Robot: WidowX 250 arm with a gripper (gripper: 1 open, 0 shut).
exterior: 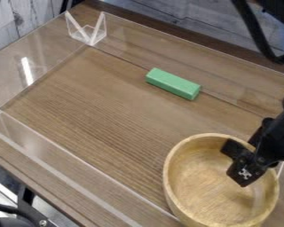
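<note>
A round tan bowl (204,199) sits at the lower right of the wooden table. My dark gripper (248,160) reaches in from the right over the bowl's back right part, its tips low by the rim. Nothing is between its fingers. A green block (173,83) lies on the table behind the bowl.
A clear plastic piece (88,27) stands at the back left, and clear edging runs along the table's left side. The middle and left of the table (85,106) are bare.
</note>
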